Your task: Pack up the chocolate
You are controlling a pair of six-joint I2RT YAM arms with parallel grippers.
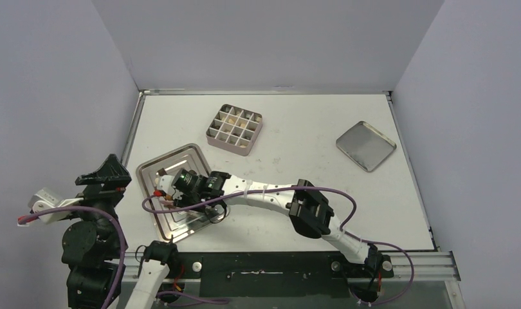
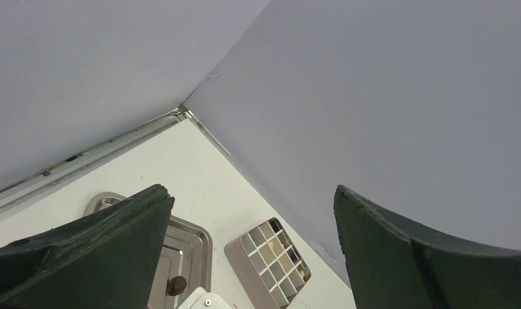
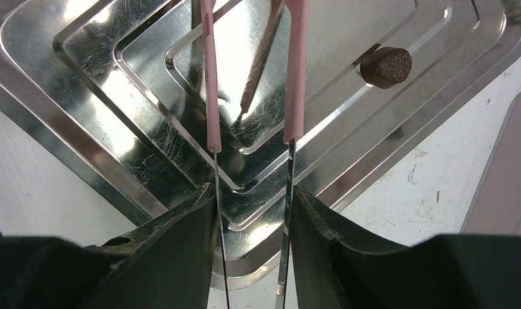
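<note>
The metal tray point(image 1: 174, 228) lies at the table's left, partly under my right arm. In the right wrist view a dark chocolate piece point(image 3: 386, 67) sits in it. My right gripper is over the tray with pink-tipped prongs apart; whether anything lies under the pink tips at the frame's top edge is unclear. My left gripper is raised off the table's left side, open and empty. The grey compartment box point(image 1: 234, 129) at the back holds small pieces in some cells.
An empty silver tray point(image 1: 366, 146) lies at the right of the white table point(image 1: 296, 135). The back middle is clear. Walls enclose the sides and back.
</note>
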